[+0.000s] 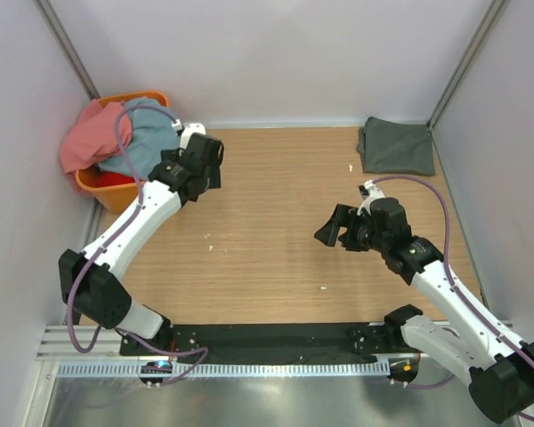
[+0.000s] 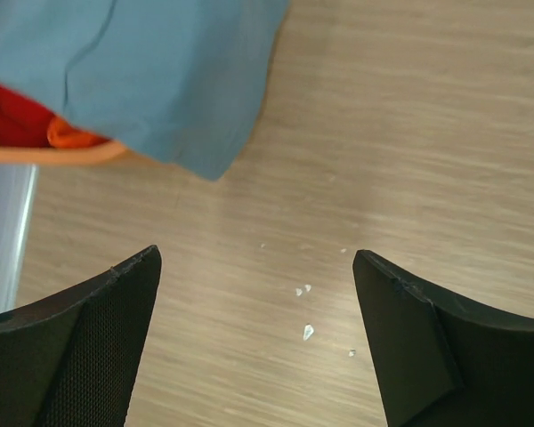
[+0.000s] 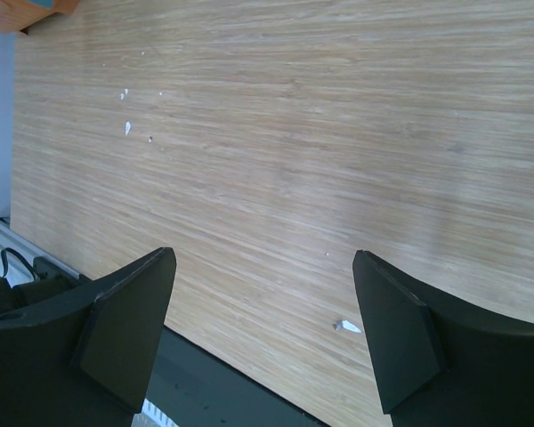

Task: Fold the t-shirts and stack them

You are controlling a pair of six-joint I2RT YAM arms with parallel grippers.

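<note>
A dark grey shirt [image 1: 396, 147], folded into a flat near-square, lies at the back right of the table. Heaped in the orange bin [image 1: 116, 197] at the back left are a pink shirt [image 1: 96, 138], a blue-grey shirt [image 1: 149, 138] and some red cloth [image 1: 113, 179]. In the left wrist view a corner of the blue shirt [image 2: 182, 84] overhangs the bin's rim. My left gripper is open beside the bin, with only bare wood between its fingers. Over the right-centre of the table, my right gripper is open and empty too.
The middle of the wooden table [image 1: 267, 231] is free, apart from a few small pale marks. Walls close in the left, back and right sides. A dark strip [image 1: 267, 342] runs along the front edge.
</note>
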